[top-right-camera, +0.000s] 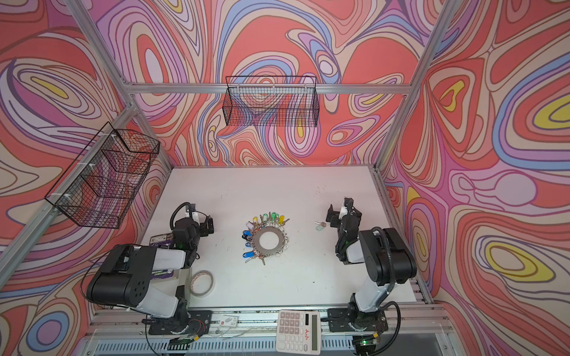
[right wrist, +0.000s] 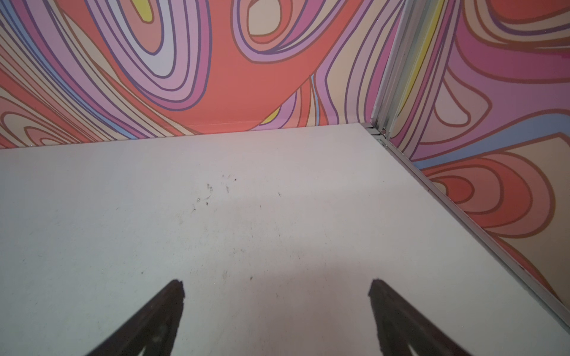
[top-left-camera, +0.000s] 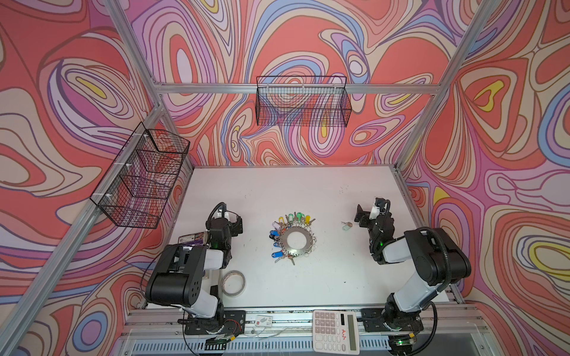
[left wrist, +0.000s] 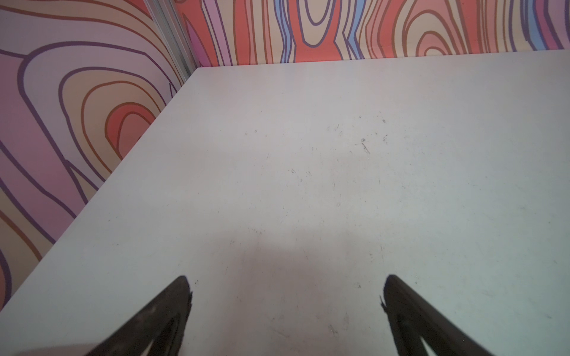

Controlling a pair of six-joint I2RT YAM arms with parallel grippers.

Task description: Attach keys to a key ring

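Observation:
A large flat grey ring (top-left-camera: 284, 239) lies mid-table, fringed by small metal rings and by keys with coloured tags, among them a blue tag (top-left-camera: 277, 254) and a yellow tag (top-left-camera: 308, 219). Apart from it, to the right, lies a loose key with a pale green tag (top-left-camera: 346, 226), close to the right gripper. My left gripper hangs over the left part of the table, open and empty. Open too is my right gripper, above the right side, with only bare table between its fingers. Neither gripper touches a key.
A roll of tape (top-left-camera: 234, 283) lies at the front left. A dark box (top-left-camera: 191, 239) sits beside the left arm. The calculator (top-left-camera: 336, 331) is off the front edge. Wire baskets (top-left-camera: 303, 103) hang above the back; the rear table is bare.

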